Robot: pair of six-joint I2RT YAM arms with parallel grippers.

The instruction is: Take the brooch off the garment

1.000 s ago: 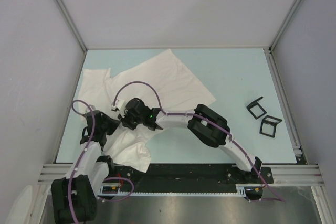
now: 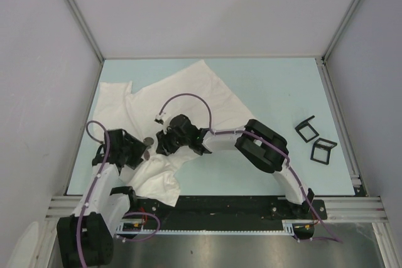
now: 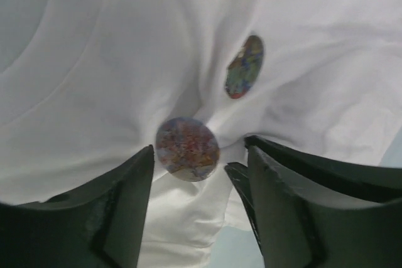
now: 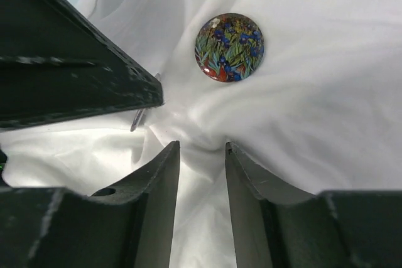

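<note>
The white garment (image 2: 207,80) lies rumpled on the table. A round brooch with an iris painting rests on it; in the left wrist view it is the smaller oval disc (image 3: 244,66), beyond a round disc. My left gripper (image 2: 125,149) stands open at the brooch's left, its fingers either side of the disc in its wrist view. My right gripper (image 2: 164,137) is just right of the brooch; in its wrist view its two fingertips sit below the brooch, part open with nothing visible between them but cloth. The other disc shows edge-on beside a black finger.
Two small black stands (image 2: 320,152) lie at the right of the light blue table (image 2: 282,86). The table's right half is mostly clear; white walls border it.
My right gripper and arm have moved to the right, away from my left gripper, uncovering the discs between them. My left gripper has shifted only slightly.
</note>
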